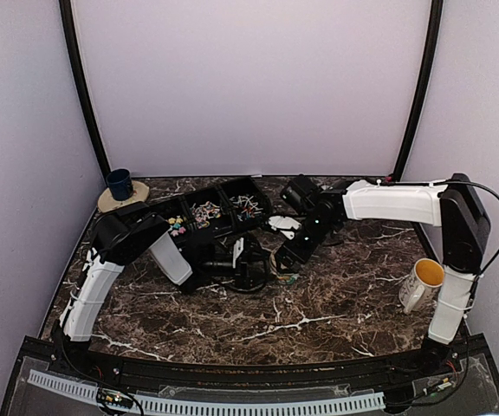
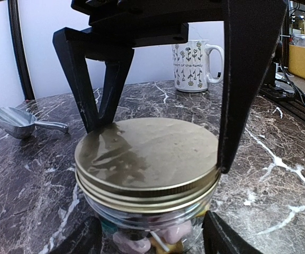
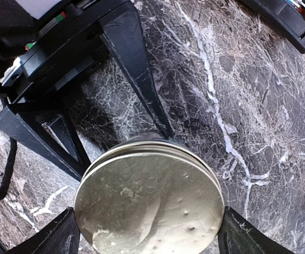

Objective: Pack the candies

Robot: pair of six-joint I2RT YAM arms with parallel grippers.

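Observation:
A clear glass jar (image 2: 163, 214) with pink and yellow candies in it stands on the marble table, capped by a gold metal lid (image 2: 150, 151). Low on its sides, my left gripper is shut on the jar. From above, my right gripper straddles the lid, its fingers open and one finger at either edge; whether they touch it is hard to tell. In the top view the arms largely hide the jar, with only a bit of its colourful contents (image 1: 286, 278) showing. A black tray (image 1: 267, 198) behind holds sorted candies in compartments.
On the right stands a white mug (image 1: 422, 282). A dark blue cup (image 1: 119, 184) sits on a round wooden board (image 1: 123, 196) at back left. A metal scoop (image 2: 23, 121) lies on the table. The front of the table is clear.

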